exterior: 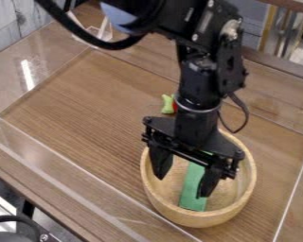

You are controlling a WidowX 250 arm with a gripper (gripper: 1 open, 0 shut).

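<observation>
My black gripper (187, 161) hangs over a round, cream-coloured bowl (204, 213), its fingers open and reaching down inside the rim. A flat green object (195, 192) lies in the bowl beneath and between the fingers, partly hidden by them. Whether the fingers touch it cannot be seen.
A small green item (169, 106) sits behind the gripper, mostly hidden. The wooden table (79, 132) is clear to the left. Rails and other items stand past the table's back right edge.
</observation>
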